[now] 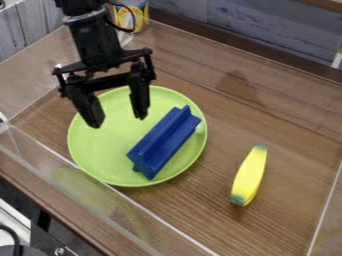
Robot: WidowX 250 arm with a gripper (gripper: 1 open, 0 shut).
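Observation:
The black gripper (114,100) hangs open over the left part of a green plate (100,150), with nothing seen between its fingers. On the plate's right part lies a blue bar-shaped object (164,142), slanting from upper right to lower left, to the right of and below the gripper. A yellow banana-shaped piece (249,175) with green tips lies on the wooden surface right of the plate.
A can (131,16) stands at the back, partly behind the arm. The wooden table (267,100) is bare at the back right. A clear edge runs along the front left.

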